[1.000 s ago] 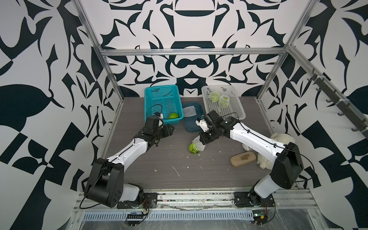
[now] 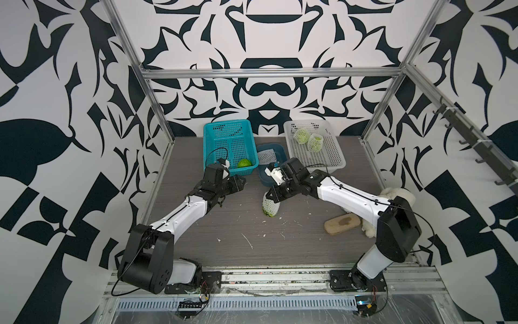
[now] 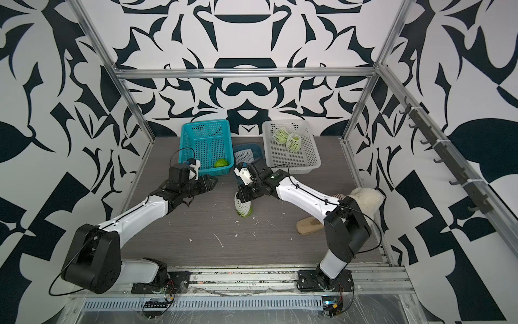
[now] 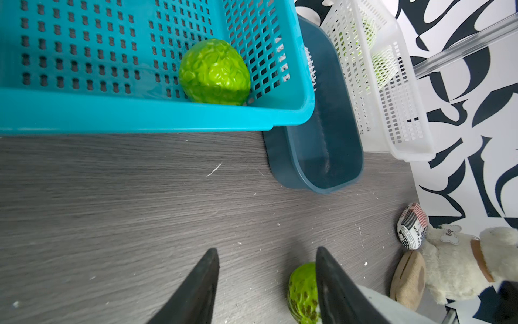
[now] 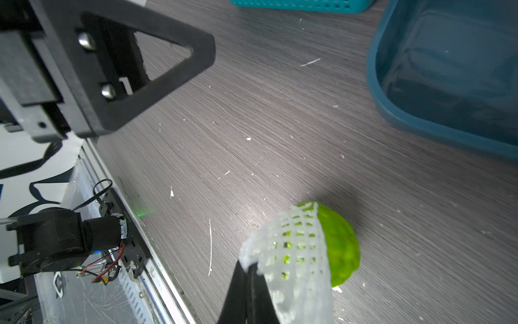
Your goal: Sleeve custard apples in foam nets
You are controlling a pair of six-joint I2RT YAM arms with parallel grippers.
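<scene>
A white foam net partly covers a green custard apple lying on the table. My right gripper is shut on the net's near end, its fingers closed together; the fruit's far side stays bare in the right wrist view. Fingers apart and nothing between them, my left gripper is part open above the table, left of that fruit. Another custard apple, without a net, sits in the front right corner of the teal basket.
Two netted fruits rest in the white basket at the back right. Between the baskets is a dark blue bin with a foam net in it. A brush and a plush toy lie at right. The front left table is clear.
My right gripper has moved left, swinging the held net from the fruit's upper right to nearly above it and covering more of it in the top left view. The left arm has stayed put.
</scene>
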